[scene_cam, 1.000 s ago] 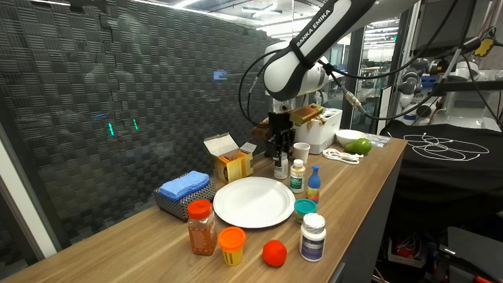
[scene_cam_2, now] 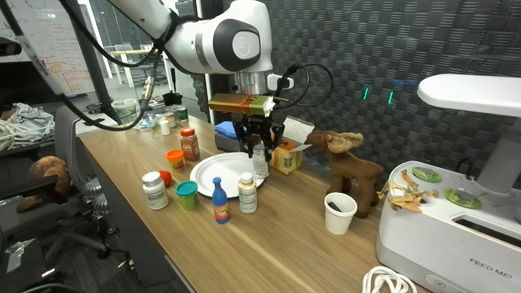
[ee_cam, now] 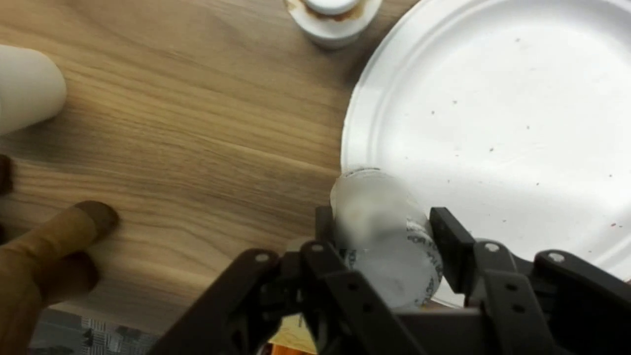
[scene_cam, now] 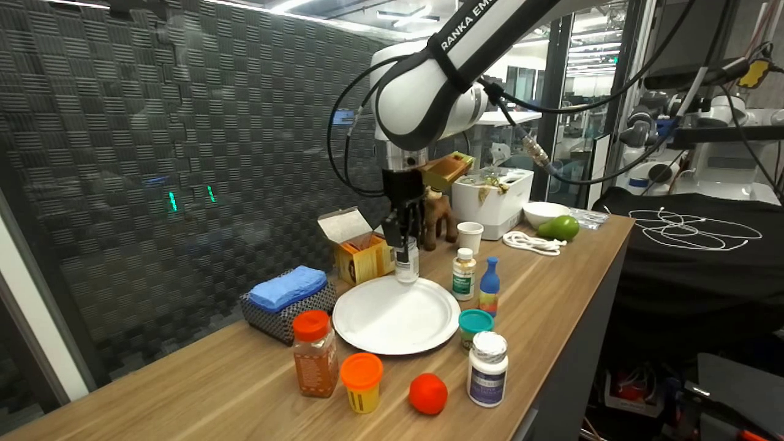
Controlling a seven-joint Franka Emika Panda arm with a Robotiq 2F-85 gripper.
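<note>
My gripper is shut on a small white bottle (ee_cam: 390,242), whose sides sit between the two fingers. In exterior view 1 the bottle (scene_cam: 406,263) hangs upright at the far rim of the round white plate (scene_cam: 397,316). From the other side, the bottle (scene_cam_2: 261,162) shows at the plate's (scene_cam_2: 202,173) edge beside the open yellow box (scene_cam_2: 287,160). The wrist view has it overlapping the plate's rim (ee_cam: 362,127); whether its base touches anything cannot be told. Dark fingers hide part of the bottle.
Near the plate stand a white-capped bottle (scene_cam: 463,275), a blue bottle (scene_cam: 489,288) and a teal-lidded tub (scene_cam: 475,327). A paper cup (scene_cam_2: 340,213) and a brown moose toy (scene_cam_2: 349,168) are on the other side. The plate's surface is bare.
The arm has moved left in exterior view 1, carrying the bottle from beside the white-capped bottle to the plate's far rim. The moose toy shows more now.
</note>
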